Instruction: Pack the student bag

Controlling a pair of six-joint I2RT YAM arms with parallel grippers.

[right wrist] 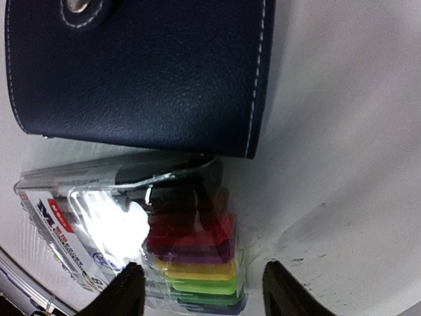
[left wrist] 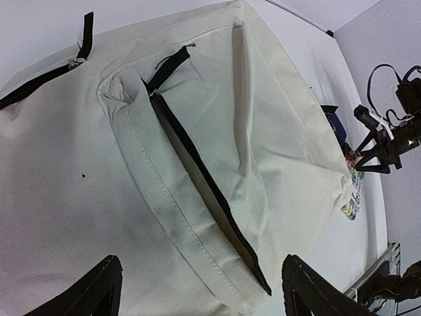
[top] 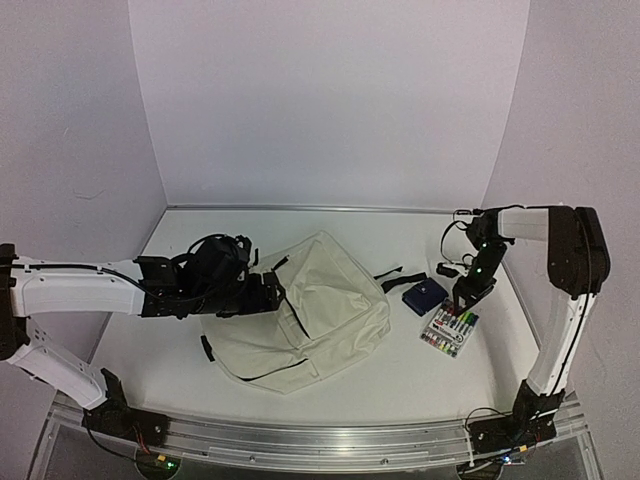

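Note:
A cream cloth bag (top: 330, 310) lies flat in the middle of the table, its black-zipped opening (left wrist: 204, 178) slightly parted in the left wrist view. Above the bag's left part hangs my left gripper (top: 275, 290), open and empty, fingers wide apart. To the right of the bag lie a dark blue case (top: 424, 296) and a clear box of coloured markers (top: 449, 331), side by side. My right gripper is open at the end of the marker box; the box's coloured end (right wrist: 200, 263) shows just ahead of and partly between its fingers, not gripped.
A black strap (top: 404, 282) runs from the bag toward the blue case. Past the markers, the table's right side (top: 490, 365) is clear. A metal rail (top: 320, 433) borders the front edge.

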